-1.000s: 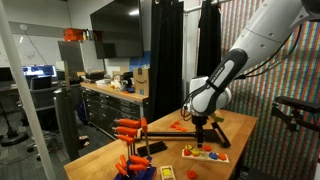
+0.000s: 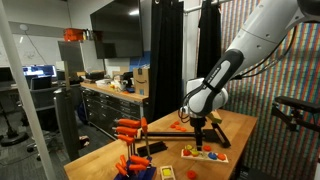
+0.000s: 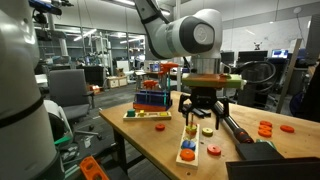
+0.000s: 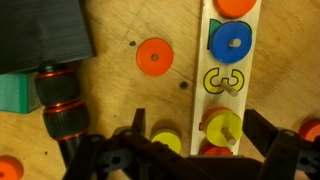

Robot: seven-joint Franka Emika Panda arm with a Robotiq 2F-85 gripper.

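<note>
My gripper is open, its two dark fingers wide apart and nothing held between them. It hangs above a pale wooden peg board (image 4: 238, 68). On the board, a yellow disc (image 4: 222, 128) sits around a peg within the finger span, and a blue disc (image 4: 231, 42) surrounds another peg. Between these two, a bare peg (image 4: 230, 89) shows beside a printed number. An orange disc (image 4: 235, 6) is cut off at the top edge. A second yellow disc (image 4: 167, 138) lies on the table left of the board. Exterior view 2 shows the gripper (image 3: 203, 108) over the board (image 3: 188, 148).
Loose on the wooden table (image 3: 150, 137) are an orange disc (image 4: 155, 57) and a red disc (image 4: 311, 130). Several orange discs (image 3: 265, 129) lie farther off. A rack of orange-handled pieces (image 2: 130, 145) stands at the left in exterior view 1. A black box (image 3: 264, 164) occupies the front right.
My arm has shifted slightly to the left in exterior view 1, its gripper still over the board. The board and rack look unmoved.
</note>
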